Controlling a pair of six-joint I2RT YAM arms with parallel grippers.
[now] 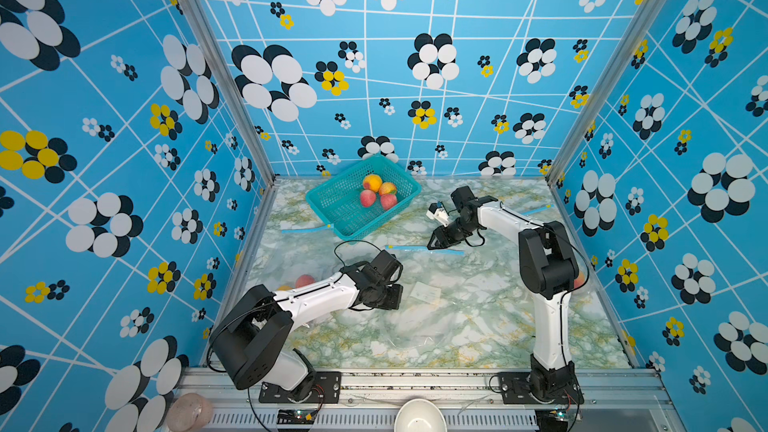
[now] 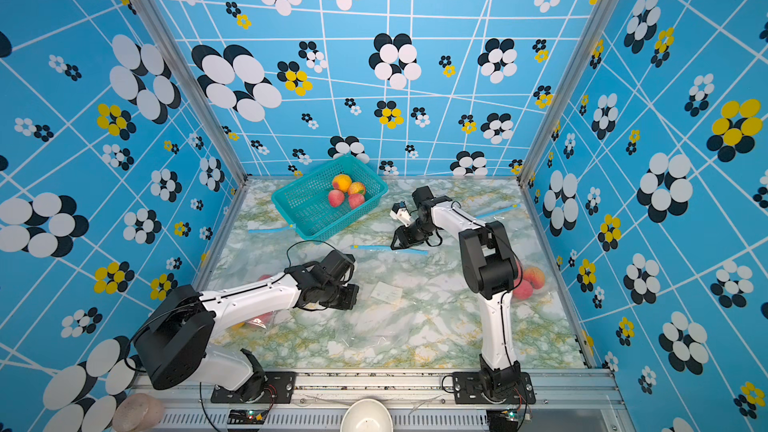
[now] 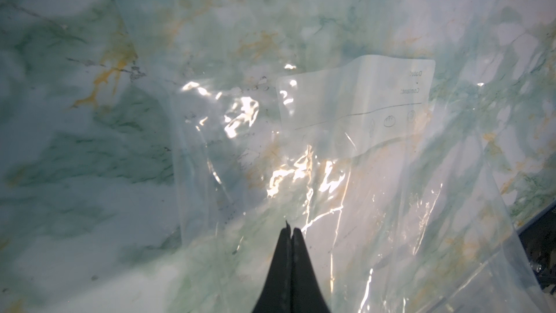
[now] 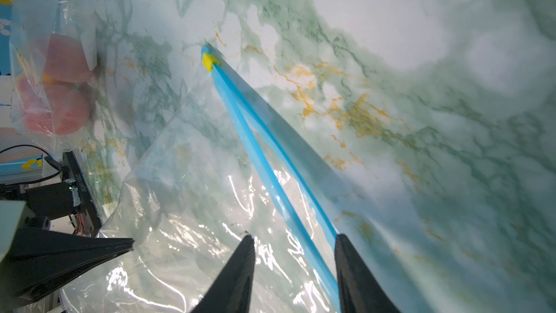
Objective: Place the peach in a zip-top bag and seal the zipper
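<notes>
A clear zip top bag lies flat in the middle of the table, its white label showing. Its blue zipper strip has a yellow slider at one end, and two blue lines spread apart from there. My right gripper is open over the zipper, the strip running between its fingertips. Low over the bag's left part, my left gripper is shut; whether it touches film is unclear. Peaches rest in the teal basket with an orange fruit.
A bag with peaches lies at the right, partly behind the right arm. Another bagged peach sits under the left arm, near a blue zipper strip. The table's front middle is free apart from the bag.
</notes>
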